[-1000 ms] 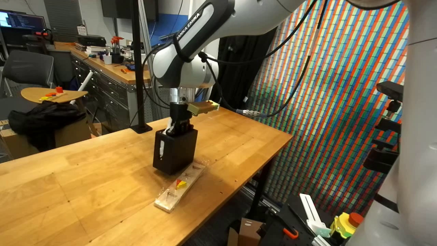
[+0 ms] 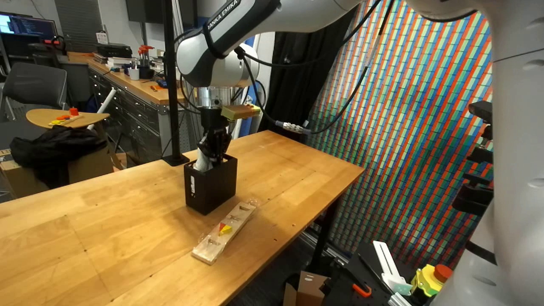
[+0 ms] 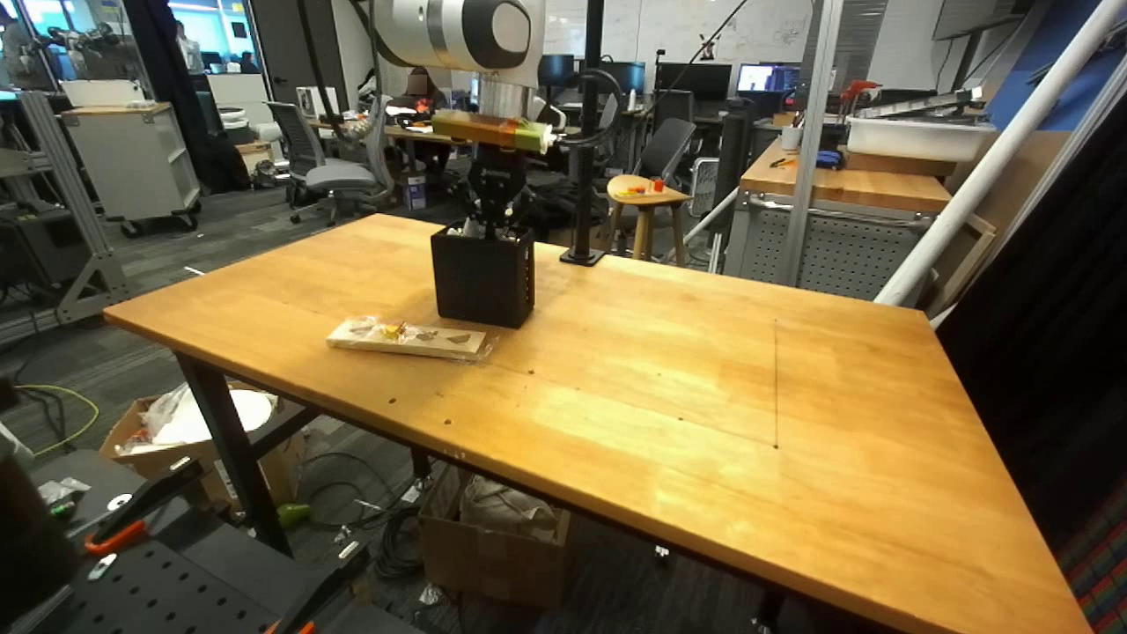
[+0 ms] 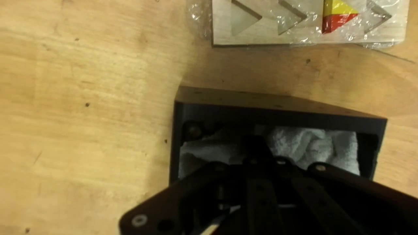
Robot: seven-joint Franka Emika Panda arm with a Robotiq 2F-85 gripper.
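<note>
A black box (image 2: 210,188) stands upright on the wooden table, with white cloth (image 4: 309,145) bunched inside it. My gripper (image 2: 219,159) points straight down at the box's opening, its lower end at about rim height. In exterior view 1, part of the white cloth pokes above the rim right beside the fingers. The wrist view shows the dark fingers (image 4: 256,150) close together over the cloth, so the gripper looks shut. Deep shadow hides the tips, and whether any cloth is pinched between them I cannot tell.
Close to the box lies a plastic-wrapped wooden puzzle board (image 2: 224,232) with triangular cutouts and a red-yellow piece. A black post (image 3: 583,158) rises from the table near the box. Most of the table (image 3: 740,423) is bare.
The arm has risen and shifted left in exterior view 1, lifting the gripper partly out of the box. The box has slid slightly left and back, away from the puzzle board.
</note>
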